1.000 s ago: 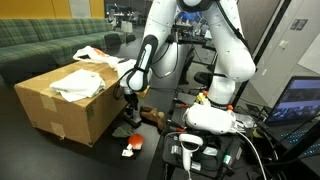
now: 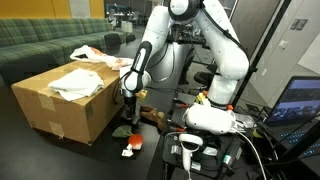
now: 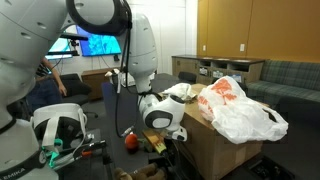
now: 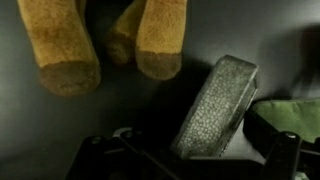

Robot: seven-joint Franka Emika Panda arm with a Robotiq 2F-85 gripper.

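Note:
In the wrist view my gripper is open, its dark fingers standing apart on either side of a grey, rough-textured block (image 4: 217, 105). The block lies slantwise on the dark surface, and its lower end runs down between the fingers. Whether either finger touches it I cannot tell. From exterior view 1 the gripper (image 2: 130, 112) is low beside the cardboard box, where the grey block is hard to make out.
A brown soft-looking object (image 4: 65, 45) with rounded ends lies close by. Green cloth (image 4: 295, 115) is at the right finger. A red round object (image 2: 135, 142) sits nearer the front. The large cardboard box (image 2: 68, 115) stands close to the arm.
Over the last second, my gripper has shifted slightly left and down towards the floor area beside the box. The red object, brown object and box look unmoved.

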